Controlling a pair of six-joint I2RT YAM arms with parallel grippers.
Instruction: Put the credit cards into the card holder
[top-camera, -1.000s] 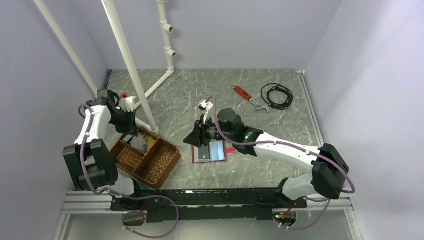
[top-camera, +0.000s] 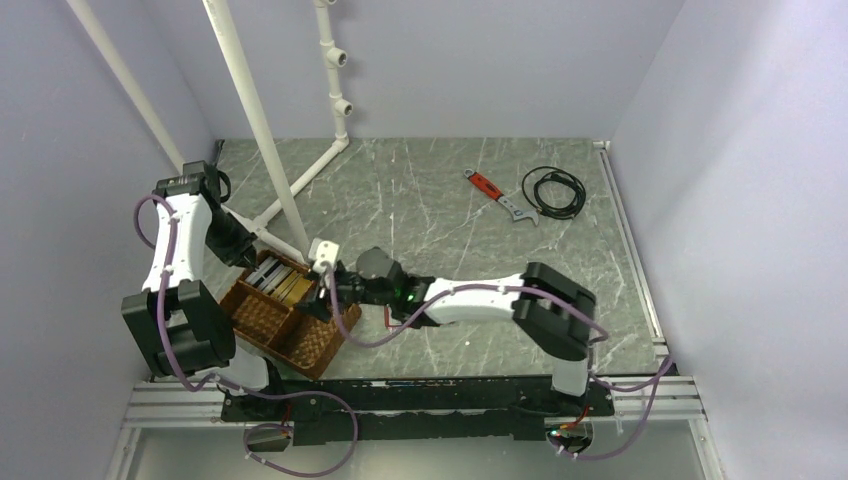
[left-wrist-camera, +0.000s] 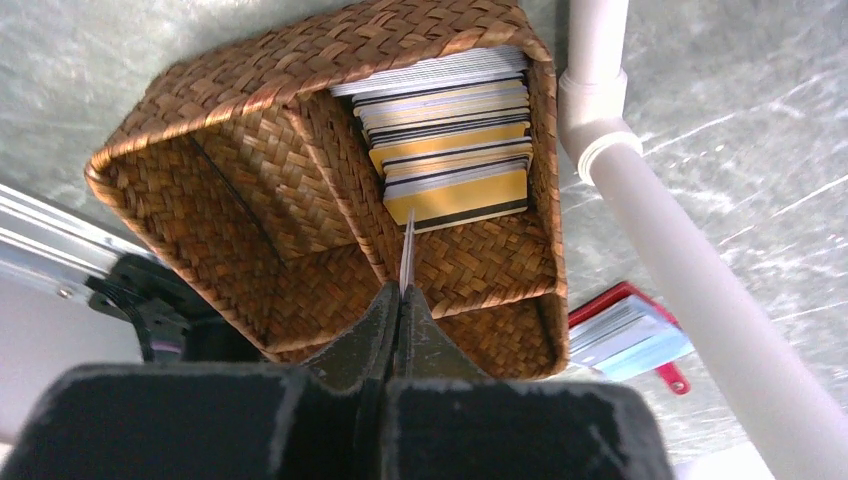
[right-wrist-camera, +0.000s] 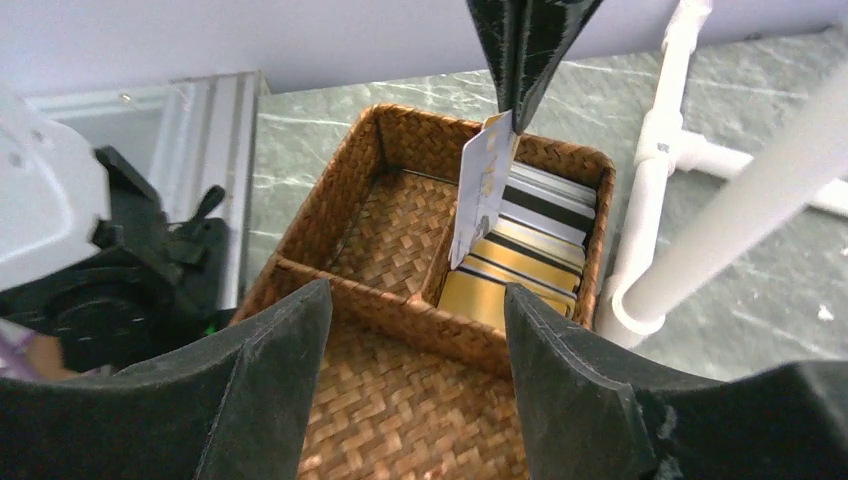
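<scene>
A white card is pinched in my left gripper above the woven basket (top-camera: 275, 345); its thin edge shows in the left wrist view, where the gripper looks nearly closed. Several cards (left-wrist-camera: 455, 135) stand in a row in one basket compartment. In the right wrist view my right gripper is open, its fingers far apart over the basket, with the held card beyond them. The red-edged card holder (left-wrist-camera: 630, 335) lies open on the table, and in the top view the right arm hides most of it.
White pipes (top-camera: 265, 130) rise close beside the basket and near both grippers. An adjustable wrench (top-camera: 500, 195) and a coiled black cable (top-camera: 556, 193) lie at the back right. The middle of the table is clear behind the right arm.
The left gripper has lifted from the basket, bringing a card up. My right arm has swung left, from over the card holder to the basket, and now covers most of the holder.
</scene>
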